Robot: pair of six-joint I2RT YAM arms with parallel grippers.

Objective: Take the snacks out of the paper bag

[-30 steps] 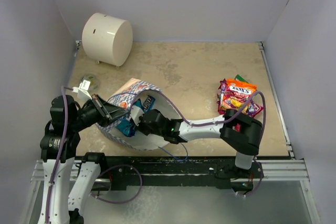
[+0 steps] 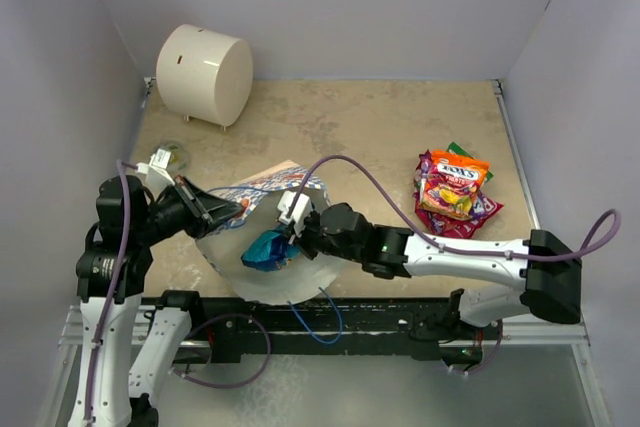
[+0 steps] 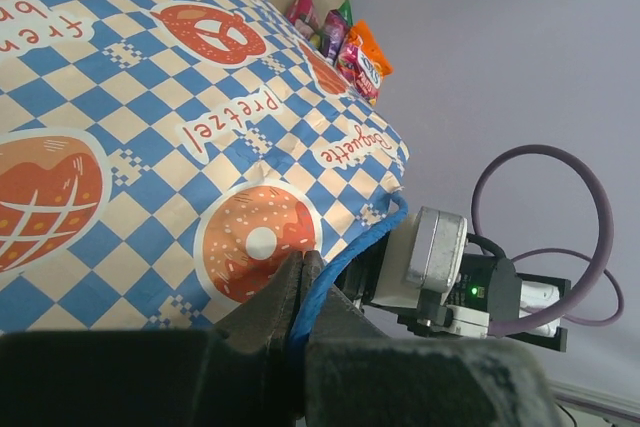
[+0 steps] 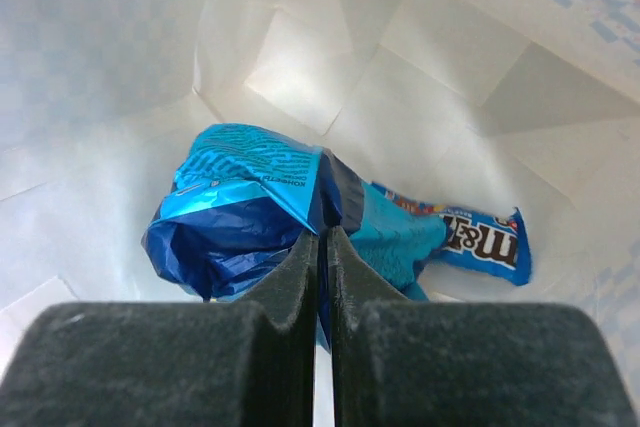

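The paper bag [image 2: 225,237], white inside with a blue-checked printed outside [image 3: 150,77], lies with its mouth toward the front edge. My left gripper is shut at the bag's rim, a blue cord handle [image 3: 335,267] running across its fingertips. Just inside the mouth, my right gripper is shut on a shiny blue snack packet [image 2: 268,250], pinching its crumpled foil. In the right wrist view the packet [image 4: 245,182] hangs before the bag's interior; a blue label with white lettering [image 4: 485,242] shows behind the fingers.
Several snack packets, an orange one [image 2: 453,187] on top, are piled on the right of the table. A white cylinder [image 2: 205,75] stands at the back left. The table's middle back [image 2: 350,122] is clear.
My right arm has drawn back to the right and toward the front, bringing the blue packet nearer the bag's mouth. The bag's opening has shifted and widened; the left arm has barely moved.
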